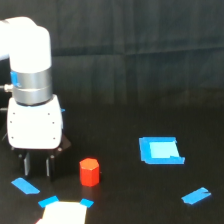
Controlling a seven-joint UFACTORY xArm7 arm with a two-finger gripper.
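Observation:
My gripper (38,168) hangs at the left, its fingers pointing down with a dark gap between them and nothing visible inside. To the right of the fingertips sits a red block (89,172) on the dark table, apart from the gripper. A pale square (163,150) framed in blue tape lies farther right and back. At the bottom edge, a cream-coloured object (64,213) is partly cut off by the frame.
Strips of blue tape mark the table, one at the left (25,186) and another at the right (196,196). Between the red block and the taped square the black surface is clear. A dark curtain (140,55) covers the back.

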